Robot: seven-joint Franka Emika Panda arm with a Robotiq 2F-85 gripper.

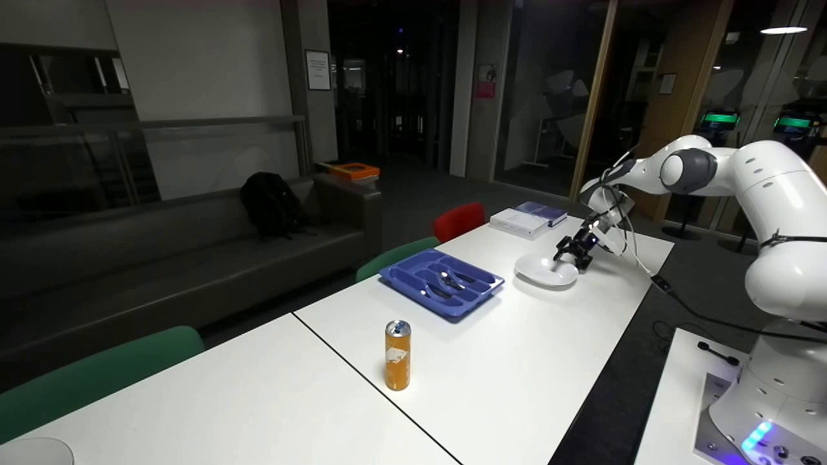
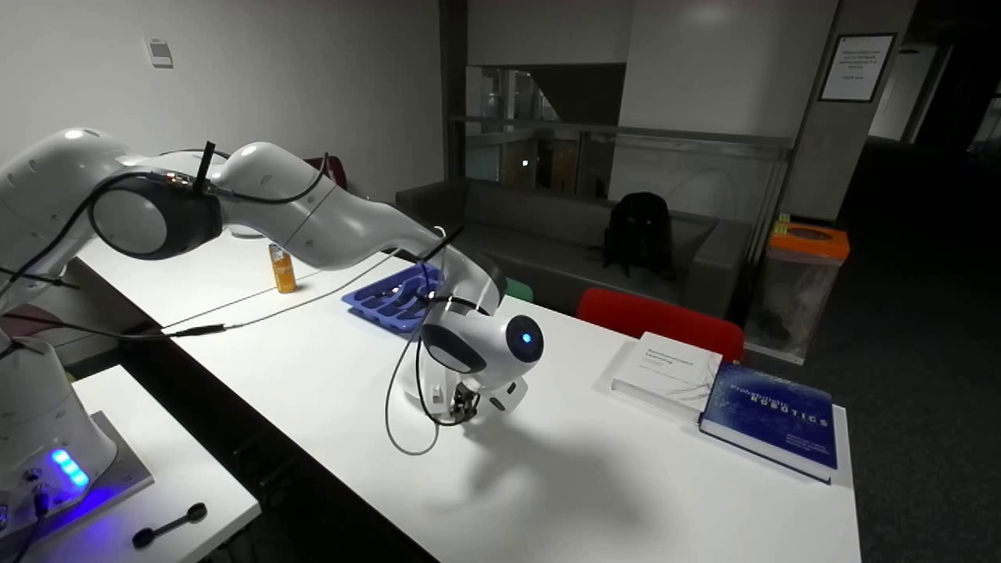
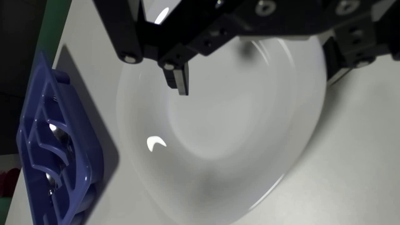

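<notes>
A white oval dish fills much of the wrist view and looks empty. It rests on the table, and in exterior view 1 the same dish sits just left of my gripper. The wrist view shows my gripper open across the dish: one finger hangs over its inside, the other is beyond the rim on the right. The dish's rim is between the fingers. Whether either finger touches the dish, I cannot tell. From exterior view 2, the arm hides most of the dish.
A blue cutlery tray holding several pieces of cutlery lies near the dish. An orange can stands upright farther along the table. Two books, one white and one blue, lie at the far end. Table space between tray and front edge is clear.
</notes>
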